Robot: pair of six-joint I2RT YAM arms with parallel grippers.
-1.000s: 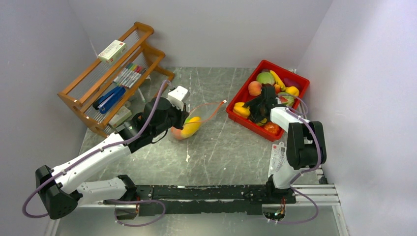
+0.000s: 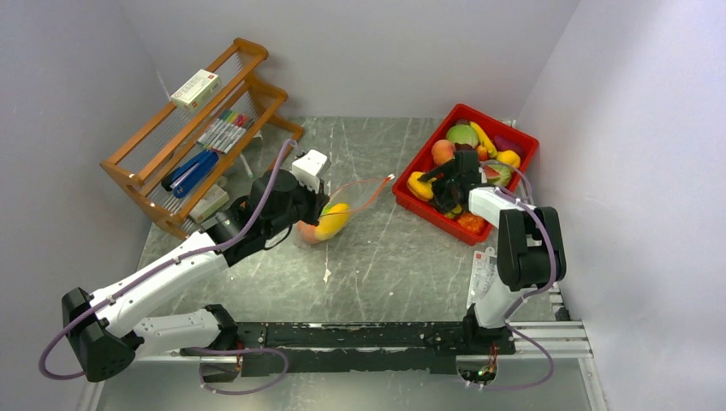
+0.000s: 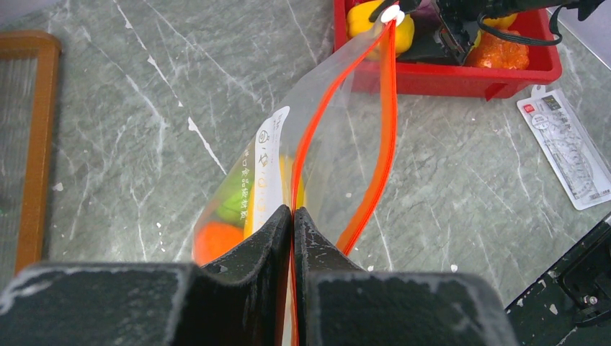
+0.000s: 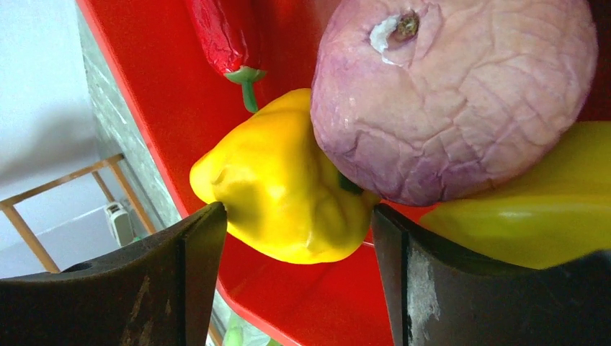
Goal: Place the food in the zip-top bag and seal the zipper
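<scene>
The clear zip bag [image 3: 270,166] stands with its orange-edged mouth spread in the left wrist view. Inside it are an orange item [image 3: 217,244] and a green one [image 3: 233,205]; a yellow item [image 2: 333,221] shows in the top view. My left gripper is shut on one edge of the bag's mouth. Over in the red bin [image 4: 137,86], my right gripper is part open, a finger on either side of a yellow pepper [image 4: 281,184]. Whether both fingers touch it I cannot tell.
A purple round vegetable [image 4: 461,94] leans against the pepper, with a red chili [image 4: 223,32] and another yellow item [image 4: 526,216] close by. A wooden rack [image 2: 248,47] stands at the back left. Bare table [image 2: 394,265] lies between bag and bin.
My right gripper has shifted slightly within the bin, and the yellow pepper beside it has moved a little. The left arm and bag have stayed still.
</scene>
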